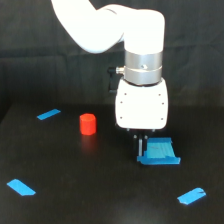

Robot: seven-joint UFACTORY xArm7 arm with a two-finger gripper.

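A red cylinder-like block (88,124) stands on the dark table, left of the arm. To its right lies a shallow blue tray (160,159), partly covered by my gripper (141,154). The fingers point down at the tray's left side. They look small and close together, and I cannot see whether they are apart or touching, or whether anything is between them. Whether they touch the tray is also unclear. No contact shows between the gripper and the red block.
Flat blue strips lie at the back left (49,114), front left (21,187) and front right (191,196). A dark curtain (40,60) hangs behind. The front middle of the table is bare.
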